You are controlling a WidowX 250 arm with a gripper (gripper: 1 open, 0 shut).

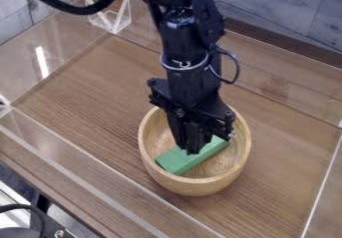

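Note:
A pale wooden bowl (226, 175) stands on the wooden table in the lower middle of the camera view. In it lies a green bar-shaped object (179, 159), partly hidden by my black gripper (189, 139), which hangs over the bowl from the top. Whether the gripper is open or shut, and whether it touches the green object, I cannot make out.
Bare table (80, 92) spreads left and right of the bowl. A clear plastic item (112, 10) is at the back left edge. Black cable shows at the bottom left corner.

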